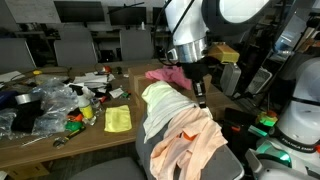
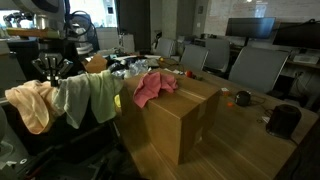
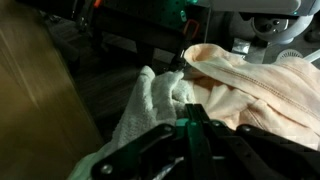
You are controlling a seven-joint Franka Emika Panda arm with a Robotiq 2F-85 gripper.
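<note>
A peach cloth (image 1: 188, 145) and a pale whitish-green towel (image 1: 162, 105) hang side by side over the back of a chair. In exterior view 2 the towel (image 2: 85, 98) and the peach cloth (image 2: 32, 106) drape next to each other. My gripper (image 1: 201, 104) is shut, just above the top of the peach cloth. From the wrist, the black fingers (image 3: 168, 152) come together in front of the towel's pale bunched edge (image 3: 150, 100) and the peach cloth (image 3: 265, 90). Nothing clearly shows between the tips; whether they touch fabric is hard to tell.
A pink cloth (image 1: 172, 76) lies on a cardboard box beyond the towel, and a yellow cloth (image 1: 118, 119) lies on the left table. Tools, bottles and plastic bags crowd the far left. Bare wooden tabletop (image 2: 225, 130) shows at the right in exterior view 2.
</note>
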